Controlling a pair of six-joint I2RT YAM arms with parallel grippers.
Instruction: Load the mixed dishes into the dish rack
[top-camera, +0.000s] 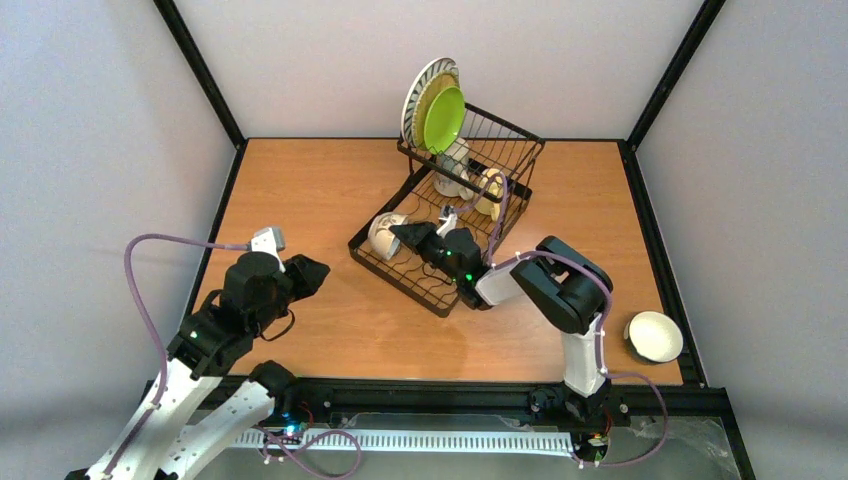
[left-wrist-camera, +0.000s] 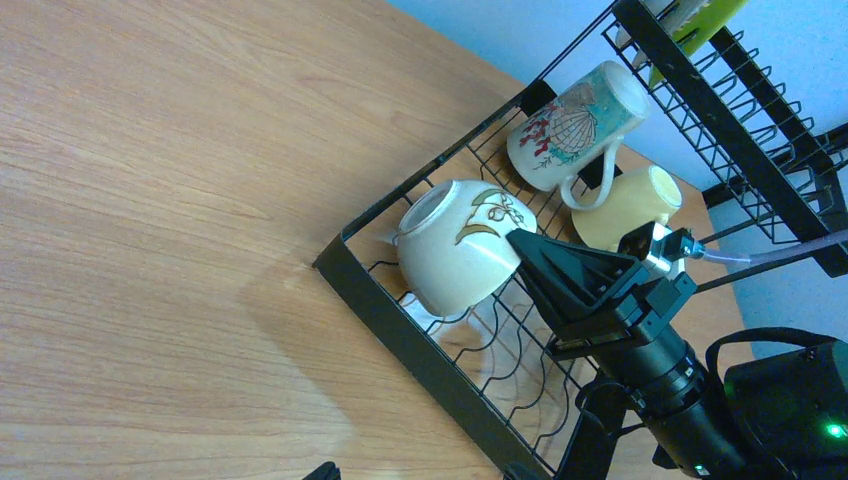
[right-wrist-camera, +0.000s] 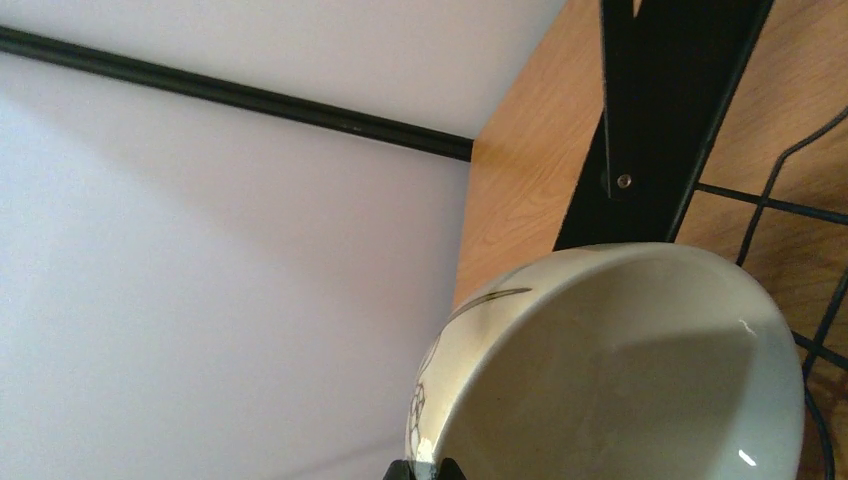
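Observation:
A white bowl with a leaf pattern (left-wrist-camera: 455, 245) lies tipped on its side at the left corner of the lower rack. My right gripper is shut on its rim. The black dish rack (top-camera: 400, 288) holds, on its lower level, a seashell mug (left-wrist-camera: 578, 128) and a yellow mug (left-wrist-camera: 625, 208). On the upper level, a green plate (top-camera: 445, 120), a yellow plate (top-camera: 424, 105) and a patterned plate (top-camera: 412, 98) stand upright. Over bare table to the left, my left gripper is open and empty, with only its fingertips showing in its wrist view.
Another white bowl (top-camera: 655, 337) with a dark outside sits at the table's right front corner, apart from the rack. The wooden table (top-camera: 330, 190) is clear left of the rack. The upper tier overhangs the mugs.

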